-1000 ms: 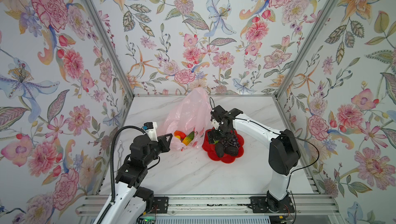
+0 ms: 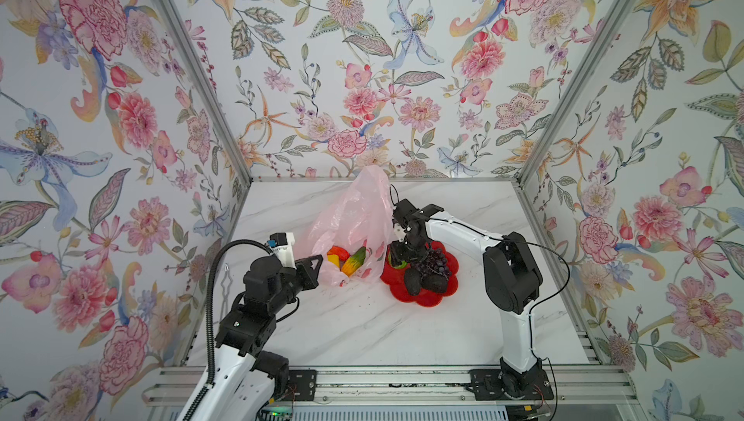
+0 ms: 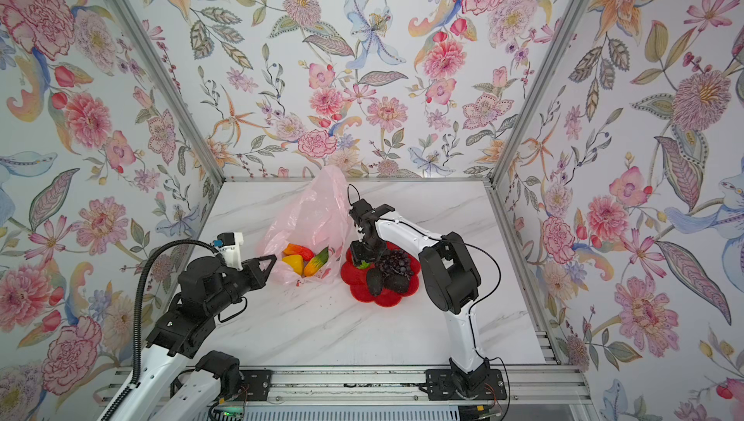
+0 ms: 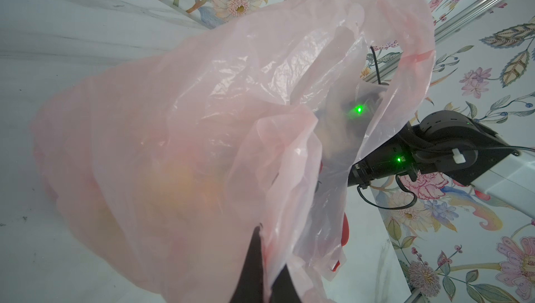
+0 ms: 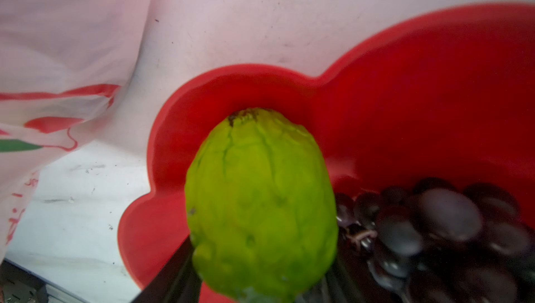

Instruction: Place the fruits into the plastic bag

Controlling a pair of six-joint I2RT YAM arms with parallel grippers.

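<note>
A pink plastic bag lies open on the table, with a yellow fruit, a red-orange one and a green-yellow one inside. Beside it a red flower-shaped tray holds dark grapes, two dark fruits and a bumpy green fruit. My right gripper is down around the green fruit, fingers part open on either side; its grip is hidden. My left gripper is shut, with the pink bag's film at its fingertips.
Bare marble table lies in front of and right of the tray and left of the bag. Floral walls and metal rails border the table.
My right arm has shifted left, its gripper coming down over the green fruit in the tray. The left arm is almost still.
</note>
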